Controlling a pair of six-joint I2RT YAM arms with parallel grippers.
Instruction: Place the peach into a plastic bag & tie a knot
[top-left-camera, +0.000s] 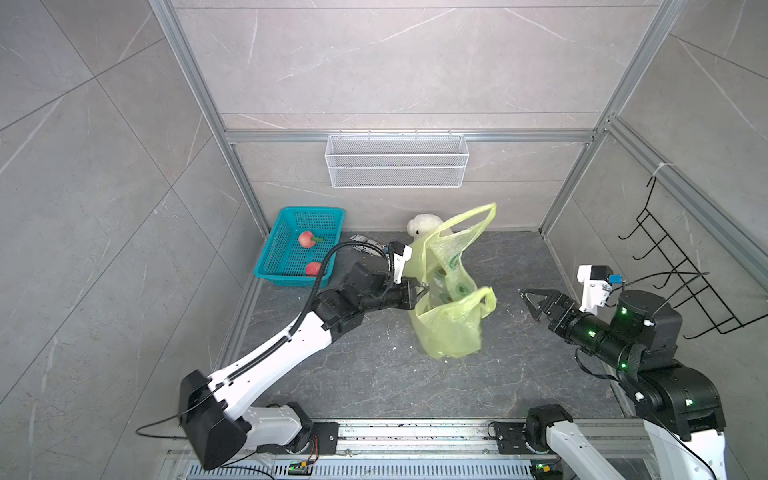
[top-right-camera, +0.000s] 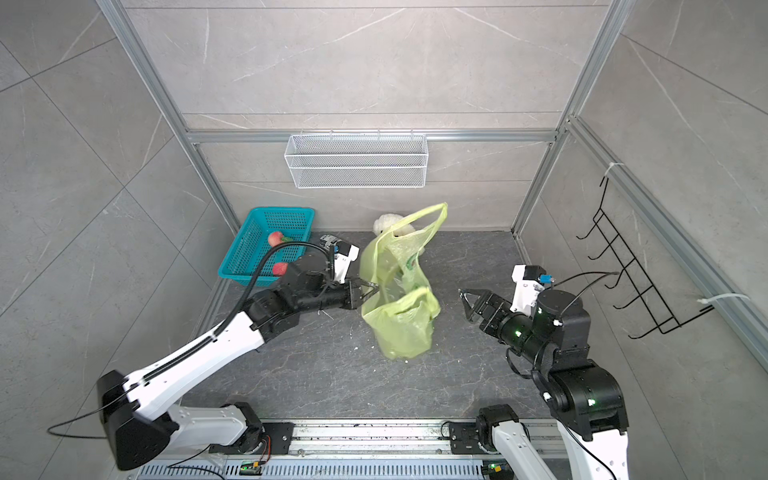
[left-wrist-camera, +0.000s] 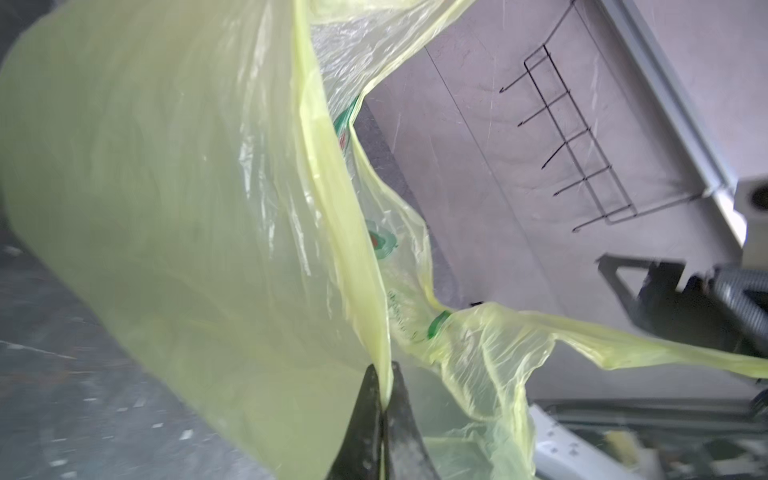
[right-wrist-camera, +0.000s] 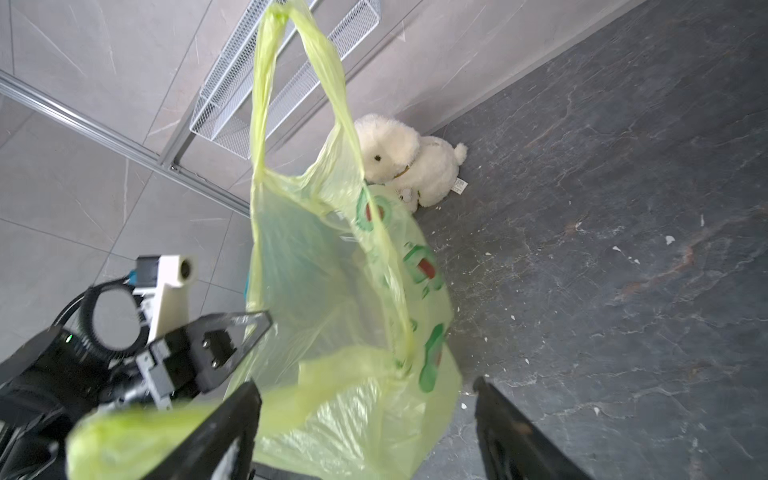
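Note:
A yellow-green plastic bag (top-left-camera: 450, 332) hangs with its mouth open and its handle loops raised, in the middle of the workspace. My left gripper is shut on the edge of the bag at its left side. On the other side, my right gripper stands open and apart from the bag body; a blurred handle loop passes close in front of its left finger in the right wrist view. Two peaches, one above (top-left-camera: 308, 239) and one below (top-left-camera: 314, 269), lie in the teal basket (top-left-camera: 278, 280) at back left.
A white plush toy (right-wrist-camera: 432, 169) sits by the back wall behind the bag. A white mesh rack (top-left-camera: 397, 160) hangs on that wall, and a black hook rack (top-left-camera: 680, 256) on the right. The front floor is clear.

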